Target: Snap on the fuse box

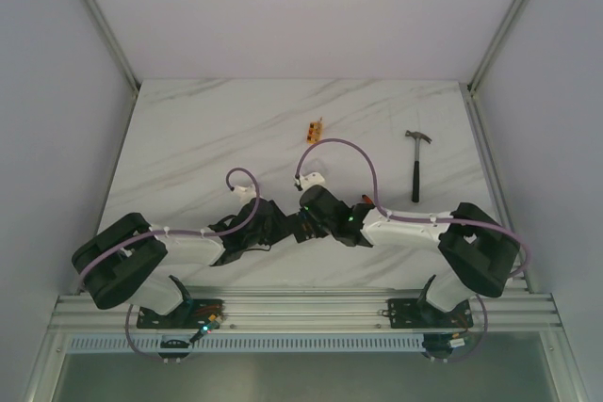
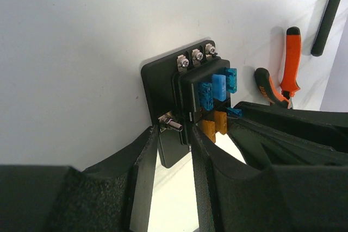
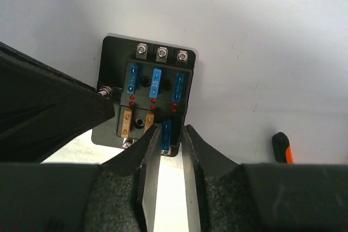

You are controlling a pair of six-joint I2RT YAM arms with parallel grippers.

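The black fuse box (image 2: 159,81) (image 3: 112,55) lies on the white table, holding blue and orange fuses. In the left wrist view my left gripper is at its near side, fingertips by a metal terminal post; whether it grips it I cannot tell. In the right wrist view my right gripper is at the box's lower right, its fingertips around a blue fuse (image 3: 166,134); whether they press on it is unclear. The left gripper's black body covers the left of that view.
Orange-handled pliers (image 2: 291,61) lie just right of the box. A hammer (image 1: 415,176) lies further right, and a small orange object (image 1: 314,131) lies farther back. The back of the table is mostly clear.
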